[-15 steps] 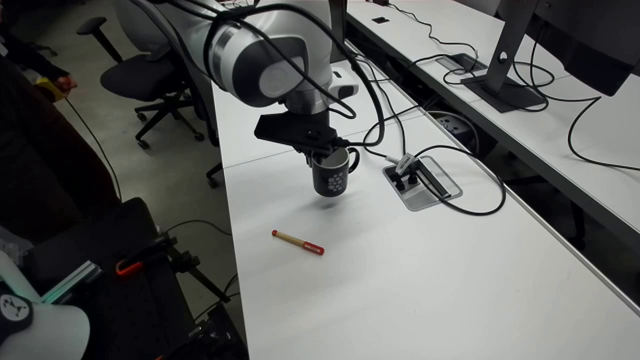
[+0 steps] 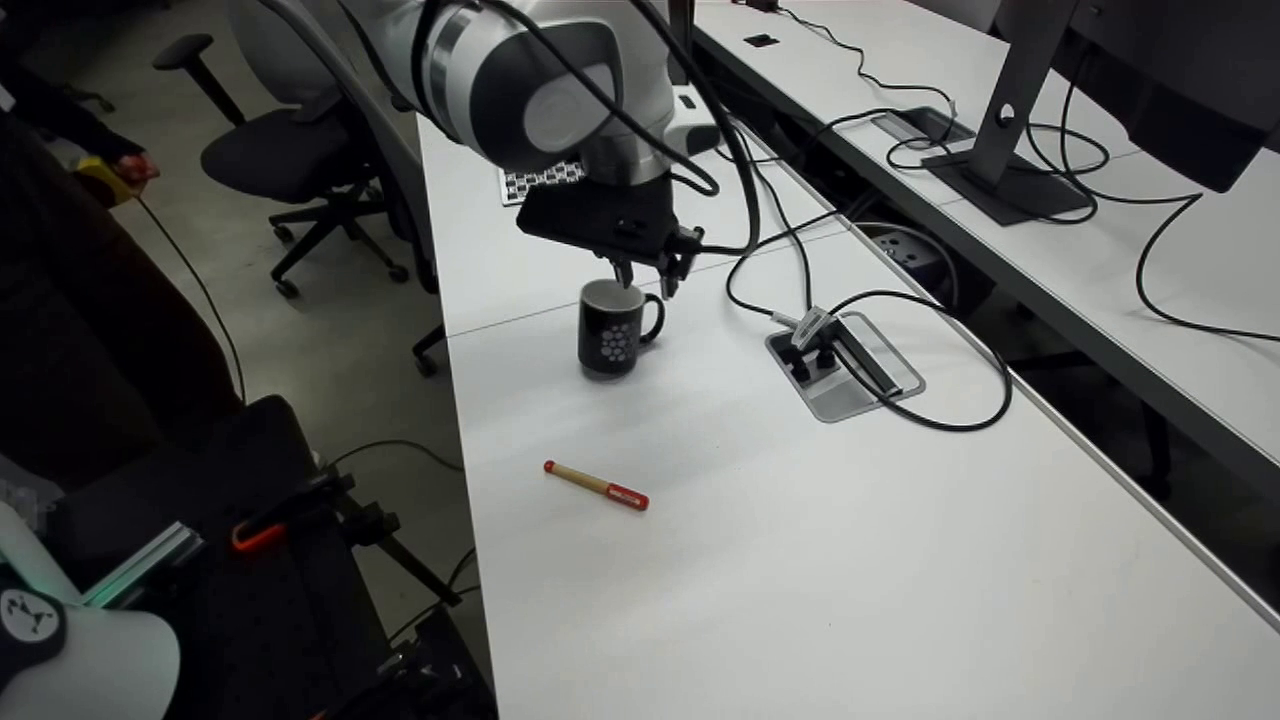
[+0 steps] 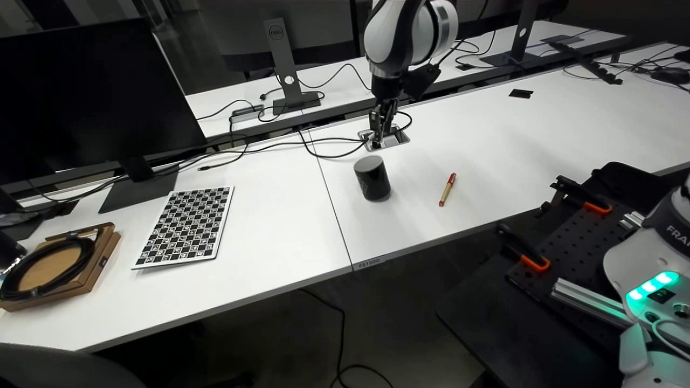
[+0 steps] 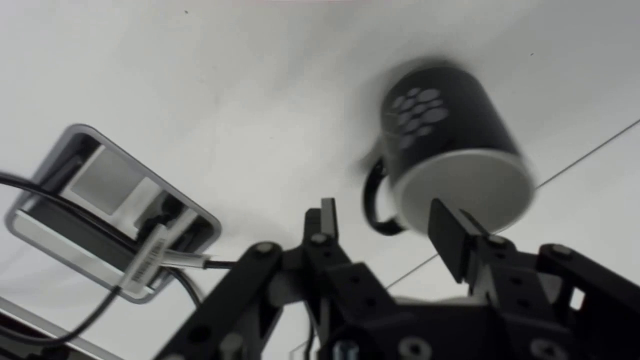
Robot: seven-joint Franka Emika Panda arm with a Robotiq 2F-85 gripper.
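Note:
A dark mug [image 2: 609, 330] with a pale dotted print and a light inside stands tilted on the white table [image 2: 720, 540]. Just above its rim, toward the handle side, is my gripper [image 2: 645, 283], its fingers apart and nothing gripped between them. In the wrist view the mug [image 4: 447, 114] lies beyond the fingers [image 4: 453, 240], one of which overlaps the rim in the picture. The mug's handle [image 4: 373, 195] shows through the gap. From exterior view 2 the mug [image 3: 373, 181] stands near the table seam, handle hidden.
A red and tan marker-like stick [image 2: 596, 485] lies in front of the mug. To the mug's right, a socket box [image 2: 846, 366] with plugged cables is set in the table. A checkered board [image 3: 187, 223] lies farther off. The table's front part is clear.
The mug, earlier at my gripper and seemingly raised off the table, now stands farther back and left. My gripper has risen off it and opened, moving back.

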